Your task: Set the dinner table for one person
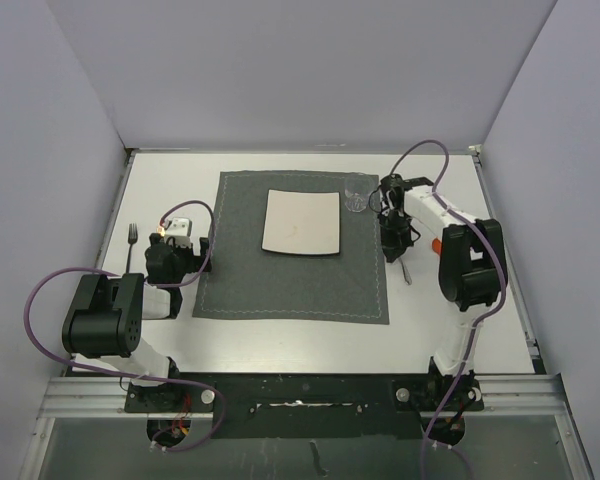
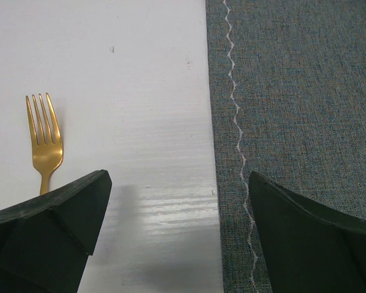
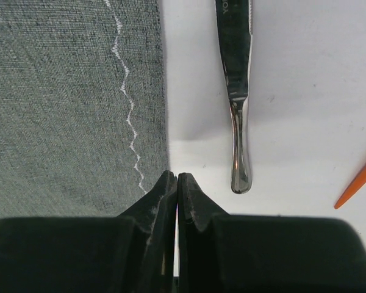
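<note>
A cream square plate lies on the grey placemat, and a clear glass stands near the mat's far right corner. Left of the mat is a gold-coloured fork, tines pointing away, on bare white table. My left gripper hovers open over the mat's left edge, to the right of the fork. A shiny knife rests just right of the mat, handle towards me. My right gripper is shut beside it on the mat side, with nothing showing between its fingers.
An orange-red spoon lies to the right of the knife, mostly hidden under the right arm; its handle shows in the right wrist view. Table in front of the mat is clear.
</note>
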